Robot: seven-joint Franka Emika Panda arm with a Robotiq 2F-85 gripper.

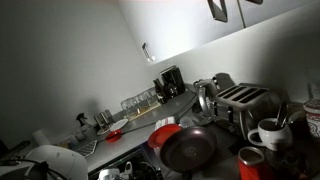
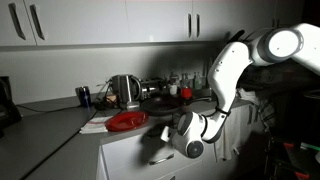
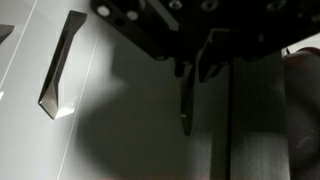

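My gripper is low in front of pale drawer fronts (image 3: 105, 100), its dark fingers pointing at them. In the wrist view nothing shows clearly between the fingers; shadow hides how far apart they stand. A long metal handle (image 3: 62, 65) lies to their left, apart from them. In exterior view 2 the white arm (image 2: 200, 130) bends down over the counter edge, with the gripper (image 2: 160, 152) below it near the white drawers (image 2: 125, 150).
On the counter above are a red plate (image 2: 127, 121), a dark pan (image 1: 188, 148), a kettle (image 2: 125, 88), a toaster (image 1: 246, 105), a white mug (image 1: 271, 134) and a red-lidded jar (image 1: 251, 160). The grey counter's left part (image 2: 45, 140) is bare.
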